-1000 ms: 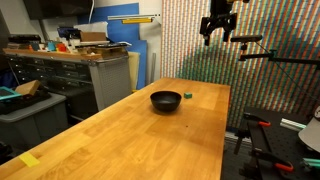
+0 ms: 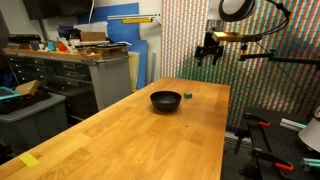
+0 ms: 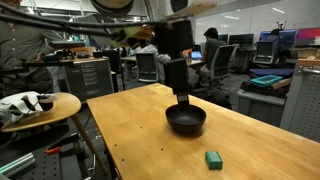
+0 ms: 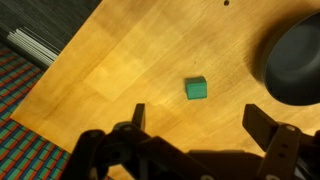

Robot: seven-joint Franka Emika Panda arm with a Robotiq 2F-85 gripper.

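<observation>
A small green block (image 4: 196,88) lies on the wooden table, in the wrist view a little above the gap between my fingers. It also shows as a green block (image 2: 188,95) in exterior view 1 and as a green block (image 3: 213,160) in exterior view 2. Close to it stands a black round bowl (image 2: 166,101), which the wrist view cuts off at the right edge as a dark bowl (image 4: 297,62). My gripper (image 2: 207,60) hangs well above the tabletop, open, its fingers (image 4: 260,124) spread wide with nothing between them.
Bare wooden tabletop (image 2: 110,135) stretches around the block and bowl. A striped curtain (image 2: 190,45) hangs behind the table's far end. Workbenches (image 2: 60,75) line the left side, apart from the table.
In exterior view 1, my gripper has come down and moved left, toward the side of the block. The block and bowl stay where they were.
</observation>
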